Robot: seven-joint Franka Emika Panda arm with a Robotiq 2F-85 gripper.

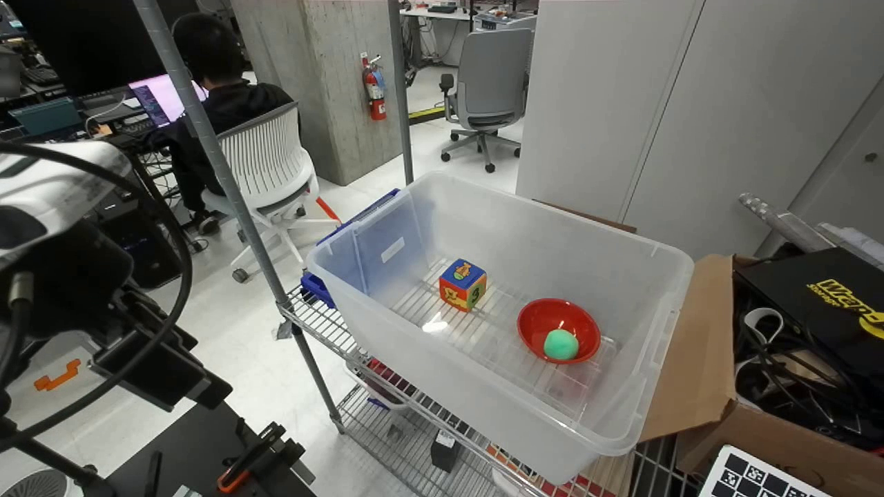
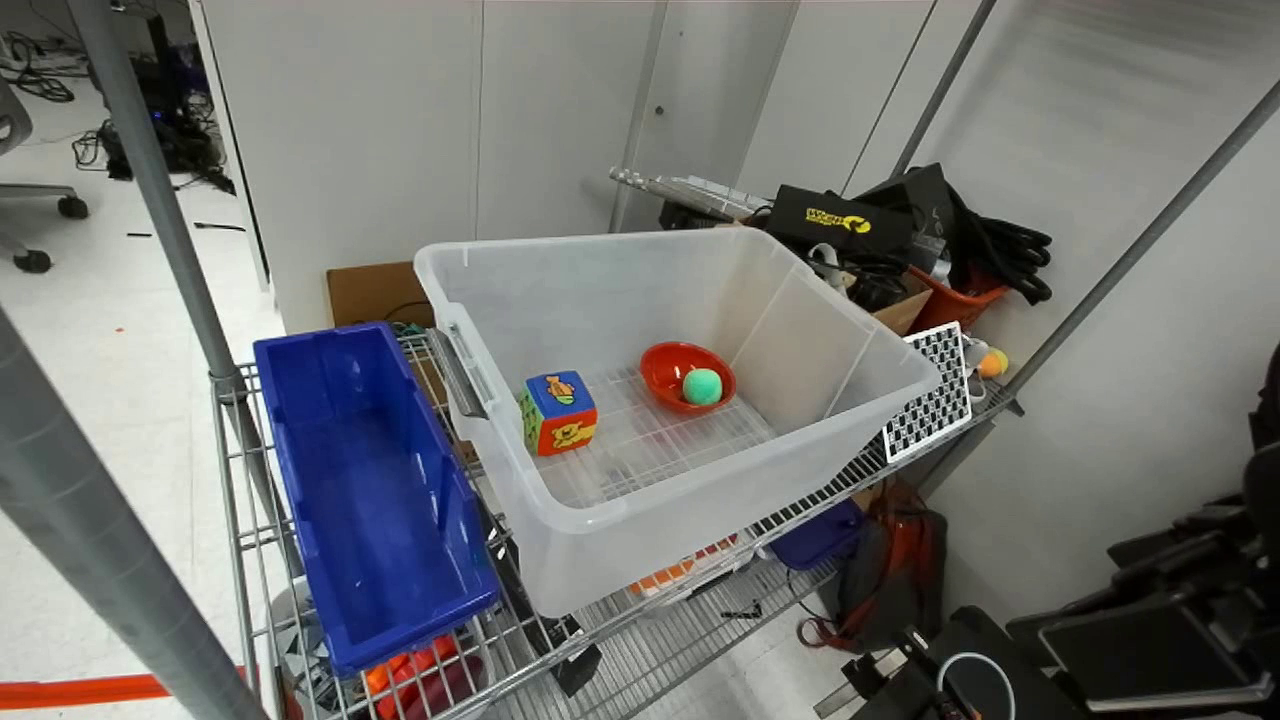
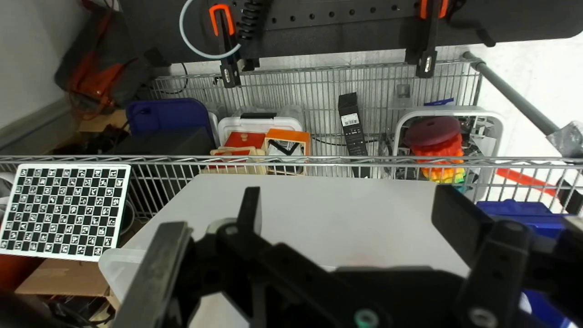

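Observation:
Inside the clear plastic bin [image 1: 489,389] on the wire shelf, a green ball [image 1: 561,344] rests in a red bowl [image 1: 547,315]. A colourful picture cube [image 1: 462,285] sits on the bin floor, apart from the bowl. From the second exterior view, the cube [image 2: 559,412] lies left of the bowl [image 2: 674,360] and the ball [image 2: 702,385]. My gripper is open, its two fingers wide apart with nothing between them. It hangs outside the bin, in front of its pale side wall; the bin's contents are hidden from the wrist view.
A blue tray [image 2: 372,504] stands beside the bin, empty. A cardboard box [image 1: 779,431] of cables and a checkered board [image 3: 65,210] are at the other end. A grey shelf post [image 1: 211,149] rises between my arm and the bin.

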